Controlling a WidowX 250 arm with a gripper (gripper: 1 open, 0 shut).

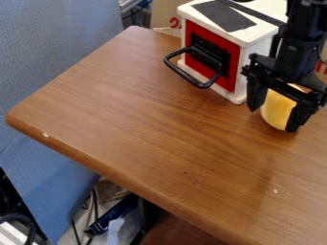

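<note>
My black gripper [276, 95] is at the right, lowered around a pale yellow egg-shaped object [276, 112] on the wooden table, with one finger on each side of it. The object's upper part is partly hidden by the gripper. Whether the fingers press on it is unclear. Just left and behind stands a white toy oven with a red front [204, 55] and a black handle [192, 74].
The wooden table [141, 134] is clear across its left and middle. Its left edge borders a blue padded surface [45, 67], with cables and clutter below at the lower left. A cardboard box stands behind the oven.
</note>
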